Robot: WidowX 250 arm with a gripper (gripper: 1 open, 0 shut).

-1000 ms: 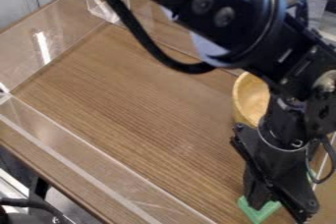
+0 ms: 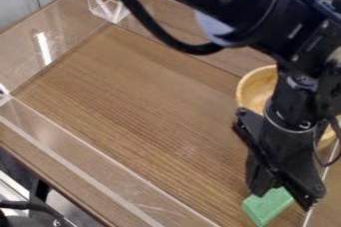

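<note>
My gripper (image 2: 276,183) is low at the lower right of the camera view, shut, its fingertips just above a green flat object (image 2: 264,210) that lies on the wooden floor. I see nothing held between the fingers, though the arm hides part of the green object. A yellow bowl (image 2: 250,90) sits behind the gripper, largely hidden by it.
The wooden floor (image 2: 127,112) is clear to the left and centre. Clear plastic walls (image 2: 42,45) line the left and front edges, with a small clear bracket at the back left.
My gripper has risen a little from the green object since a second ago, showing more of it. The bowl looks unmoved.
</note>
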